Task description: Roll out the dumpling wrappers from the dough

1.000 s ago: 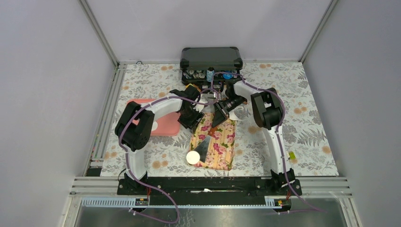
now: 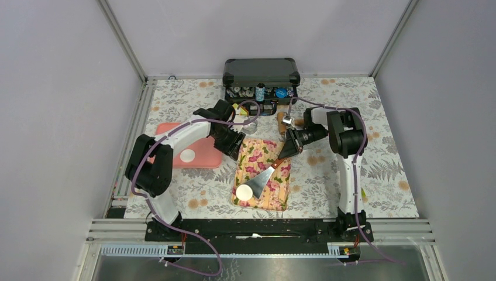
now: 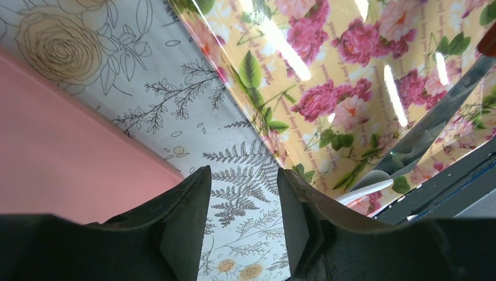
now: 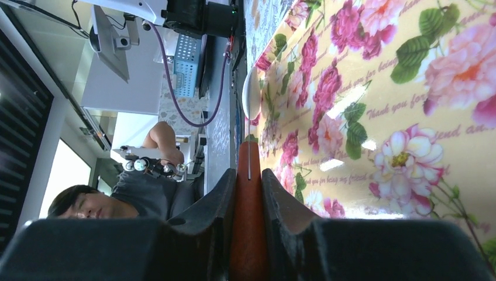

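Note:
A round white dough wrapper (image 2: 244, 192) is at the front left of the flowered board (image 2: 275, 199), against the blade end of a spatula (image 2: 263, 178). My right gripper (image 2: 288, 151) is shut on the spatula's brown handle (image 4: 248, 205), with the blade slanting down toward the wrapper. From the left wrist view, the wrapper (image 3: 368, 190) looks to be partly on the blade, its edge hanging past it. My left gripper is partly open over the cloth between tray and board, with nothing between its fingers. Another white disc (image 2: 187, 155) rests on the pink tray (image 2: 199, 161).
An open dark case (image 2: 261, 76) with bottles and jars stands at the back. A wooden piece (image 2: 282, 121) lies behind the board near the right arm. The right side of the patterned cloth (image 2: 386, 158) is mostly clear.
The right gripper and spatula have shifted rightward, with the wrapper moving slightly right and toward the back. My left arm has drawn back leftward, away from the board.

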